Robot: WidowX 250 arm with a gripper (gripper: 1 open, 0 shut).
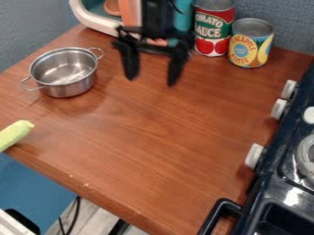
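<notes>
My black gripper hangs open over the back middle of the wooden table, blurred, with nothing between its two fingers. To its left sits a steel pot with two handles. A yellow-green corn cob lies at the table's left edge. Behind the gripper stand a red tomato can and a yellow can.
A black stove with white knobs fills the right side. A white and teal toy microwave is at the back. The middle and front of the wooden table are clear.
</notes>
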